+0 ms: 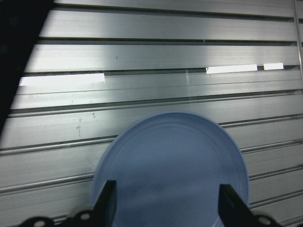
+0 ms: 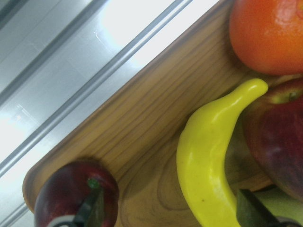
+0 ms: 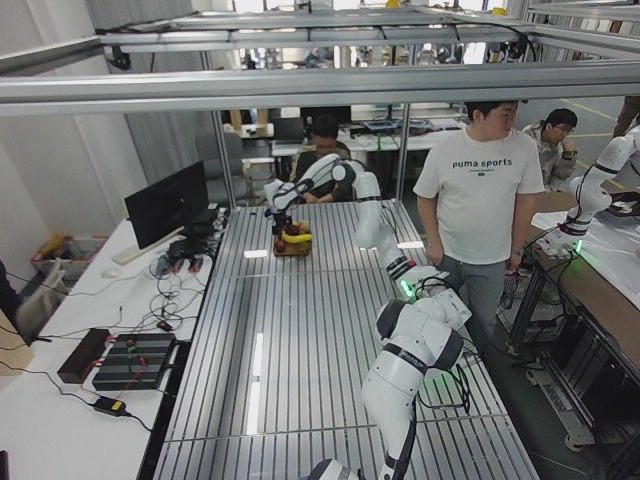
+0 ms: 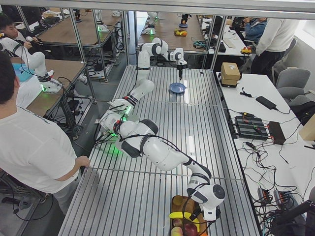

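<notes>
A blue plate (image 1: 169, 161) lies on the slatted metal table, under my left gripper, which stands open with nothing between its fingers; the plate also shows at the far end (image 4: 177, 87). My right gripper is open over a wooden tray (image 2: 128, 118) of fruit: a dark plum-like fruit (image 2: 66, 194) by one finger, a yellow banana (image 2: 203, 151) between and below the fingers, a red apple (image 2: 279, 137) and an orange (image 2: 270, 33). A partly hidden yellow-green fruit lies under the other finger.
The middle of the table (image 3: 290, 340) is bare. A person (image 3: 478, 200) in a white shirt stands beside it. Side desks (image 4: 275, 167) hold electronics and cables.
</notes>
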